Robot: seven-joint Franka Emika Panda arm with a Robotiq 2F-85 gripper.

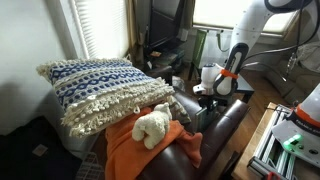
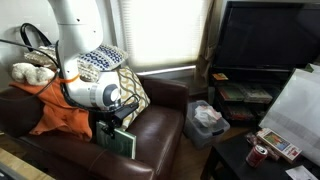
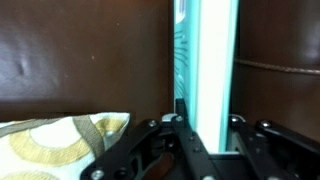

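Note:
A thin book-like object with a teal face and a pale edge (image 3: 212, 60) runs upward through the wrist view, and my gripper is shut on its lower end. In exterior view 2 its dark green face with a light border (image 2: 122, 144) stands tilted on the brown leather couch (image 2: 165, 130). There my gripper (image 2: 108, 125) reaches down at its upper left edge. Exterior view 1 shows my gripper (image 1: 207, 101) low over the couch seat, the fingers small and dark there.
A patterned cushion (image 2: 133, 92) leans behind the gripper. An orange blanket (image 1: 150, 155) and a white plush toy (image 1: 152, 127) lie on the couch. A clear bin (image 2: 205, 122) stands on the floor beside it. The black table (image 2: 262, 168) holds a red can (image 2: 257, 156).

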